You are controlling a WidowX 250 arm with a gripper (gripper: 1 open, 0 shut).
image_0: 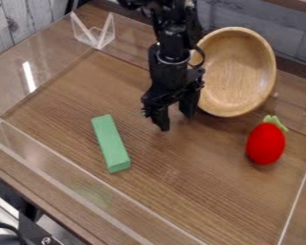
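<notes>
The black gripper [175,113] hangs low over the middle of the wooden table, directly beside a tan wooden bowl [245,67] at the back right, partly in front of it. Its fingers are open and hold nothing. A green bar [111,144] lies at the front left, apart from the gripper. A red tomato-like object [266,144] with a green top sits at the right.
The wooden table [182,201] is otherwise bare in the front middle and on the left. White plastic pieces show at the back left and left edge. A grey wall runs behind.
</notes>
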